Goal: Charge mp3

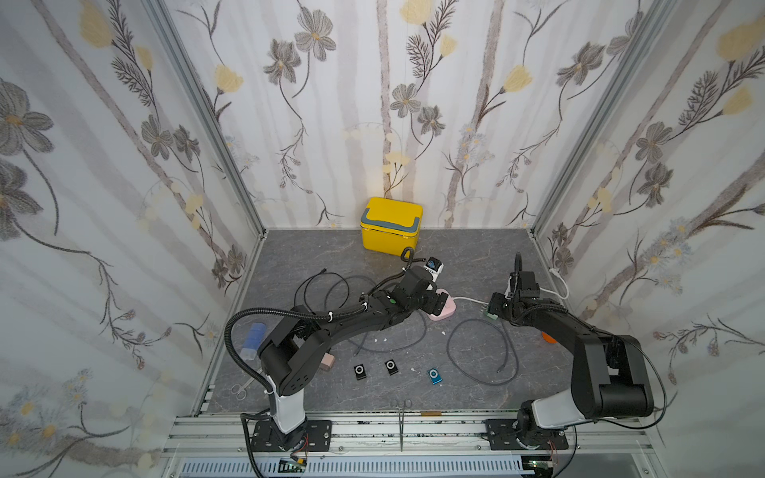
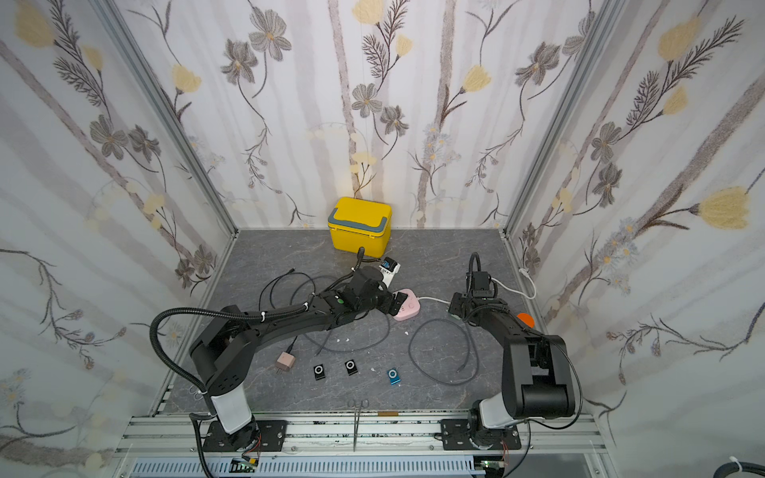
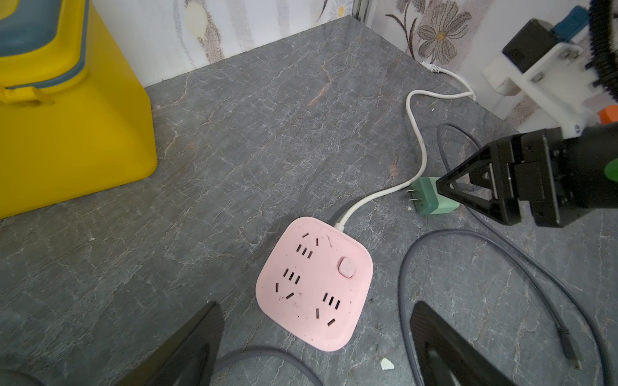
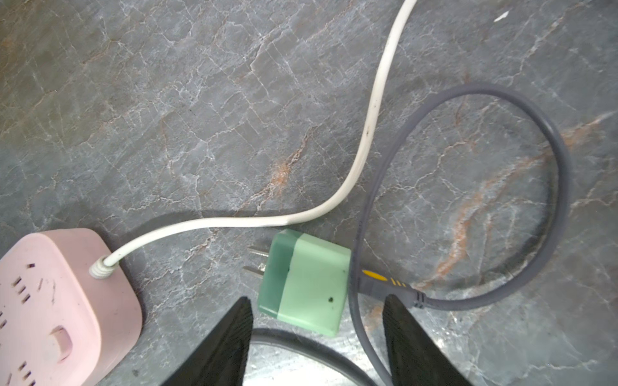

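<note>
A green charger (image 4: pixel 315 283) lies on the table, its two metal prongs facing the pink power strip (image 3: pixel 315 283). A grey cable's plug (image 4: pixel 386 286) is at the charger's far end; a loop of cable crosses that joint. My right gripper is open above the charger, one finger on either side and nothing held. Over by the power strip, my left gripper stands with its fingers apart and nothing between them. Three mp3 players lie near the front edge: a black one (image 1: pixel 360 372), another black player (image 1: pixel 391 366) and a blue player (image 1: pixel 434 375).
A yellow box (image 1: pixel 391 226) stands at the back wall. The strip's white cord (image 3: pixel 415 135) runs to the right. A pink adapter (image 2: pixel 285 361) sits at front left, and scissors (image 2: pixel 357 404) lie on the front edge. Grey cable loops cover mid-table.
</note>
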